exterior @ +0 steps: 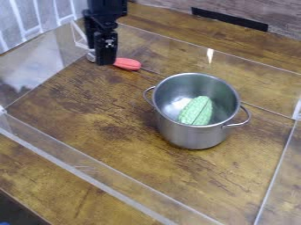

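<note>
My black gripper (101,51) is at the upper left, its fingers open and pointing down beside a red object (127,64) on the wooden table. A pale, shiny item behind the fingers is mostly hidden. A steel pot (177,132) with two handles stands right of centre, holding a green, ridged vegetable-like object (195,110).
The wooden table (94,154) is clear in front and to the left. Clear panels edge the workspace at left and right. A white railed structure (24,19) is at the top left corner.
</note>
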